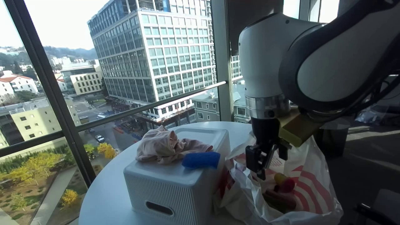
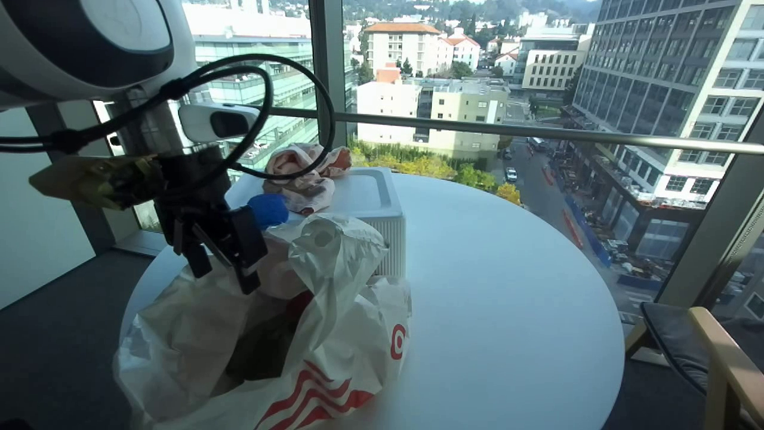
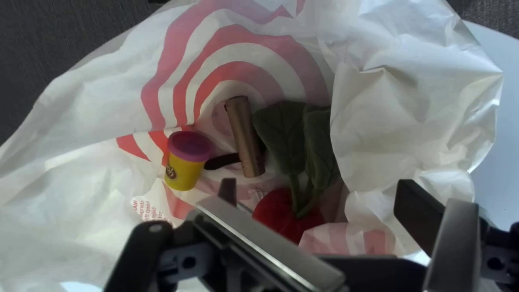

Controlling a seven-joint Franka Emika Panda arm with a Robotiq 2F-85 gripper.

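Observation:
My open gripper [image 1: 271, 163] hangs over the mouth of a white plastic bag [image 1: 317, 180] with red stripes, nothing held between its fingers. Inside the bag, in the wrist view, lie a yellow tub [image 3: 183, 170] with a purple lid, a brown cylinder [image 3: 243, 134], dark green cloth-like leaves [image 3: 282, 131] and a red rounded thing [image 3: 279, 214] at their stems. My fingers [image 3: 272, 243] cover part of the bag's near side. The red thing shows partly behind the left finger, apart from the fingers as far as I can tell.
Beside the bag, a white ribbed box [image 1: 168, 187] stands upside down on the round white table [image 2: 501, 286]. A pinkish cloth [image 1: 159, 145] and a blue object [image 1: 201, 160] lie on it. Table space beyond the bag and box is bare in exterior view 2.

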